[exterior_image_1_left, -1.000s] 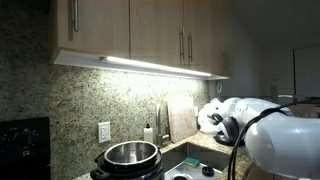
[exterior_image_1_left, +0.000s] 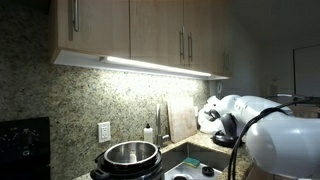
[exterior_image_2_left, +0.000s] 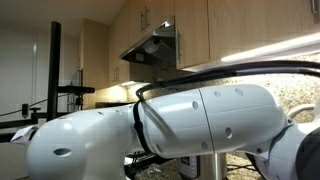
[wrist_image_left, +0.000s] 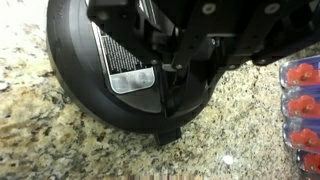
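In the wrist view a black round object (wrist_image_left: 85, 75) with a printed white-and-black label (wrist_image_left: 128, 62) sits over the speckled granite counter. My gripper reaches across it, its dark fingers close together at the object's lower edge. The fingers look shut on part of this object; the exact contact is lost in black against black. A small black tab (wrist_image_left: 168, 136) sticks out from the rim. Exterior view 1 shows the gripper (exterior_image_1_left: 212, 121) small, at the far end of the counter beyond the sink. Exterior view 2 has the arm in front, hiding the gripper.
Several clear packs with red shapes (wrist_image_left: 302, 105) lie right of the round object. A sink (exterior_image_1_left: 193, 157) holds a green item (exterior_image_1_left: 191, 162). Nearer stand a metal pot (exterior_image_1_left: 131, 154), a soap bottle (exterior_image_1_left: 148, 133) and a faucet (exterior_image_1_left: 158, 120). Cabinets (exterior_image_1_left: 165, 30) hang above.
Over the last second the arm and gripper have stayed nearly in place, with at most a slight shift at the far end. The counter items have not moved.
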